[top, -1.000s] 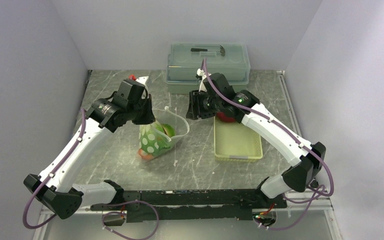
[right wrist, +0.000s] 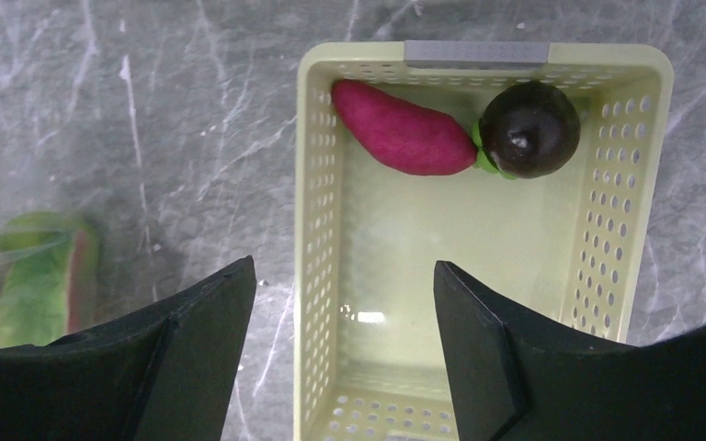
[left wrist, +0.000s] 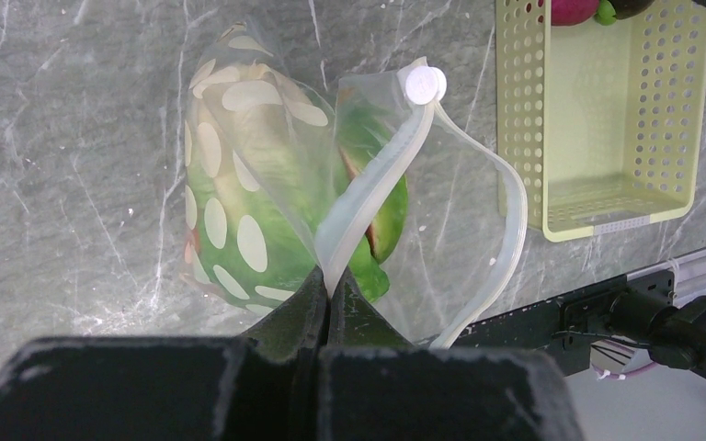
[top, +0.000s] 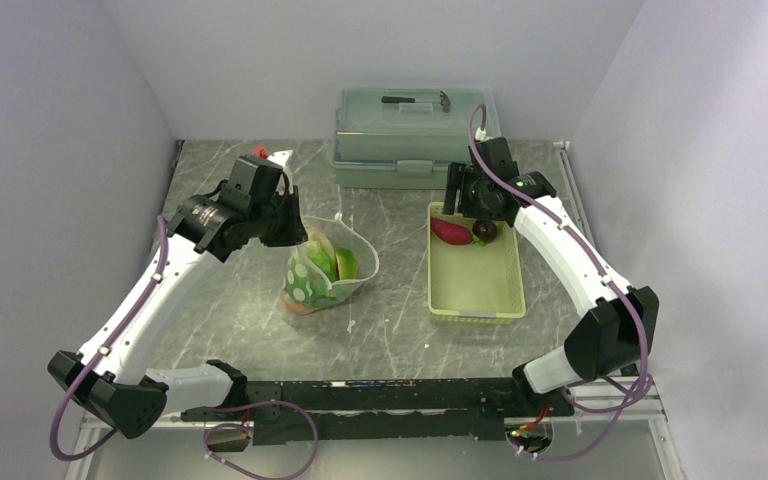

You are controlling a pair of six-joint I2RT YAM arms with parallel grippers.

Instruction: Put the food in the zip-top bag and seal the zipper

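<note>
The clear zip top bag [top: 352,284], printed with pale dots, sags open on the table with green food [left wrist: 384,225] inside. My left gripper is shut on the bag's rim, near one end of the white zipper strip [left wrist: 368,195]. A white round slider [left wrist: 425,84] sits at the far corner of the mouth. In the basket [right wrist: 320,266] lie a magenta sweet potato [right wrist: 404,130] and a dark round fruit [right wrist: 529,130] with green leaves, touching each other. Above the basket, my right gripper is open and empty.
A translucent green toolbox [top: 390,172] with a hammer [top: 415,100] on its lid stands at the back. Bare marbled table [top: 400,260] lies between bag and basket. Most of the basket floor is empty.
My right gripper has moved right, from near the bag to over the basket's back end. Inside the bag, the green food sits differently and the mouth looks wider. The left arm has barely moved.
</note>
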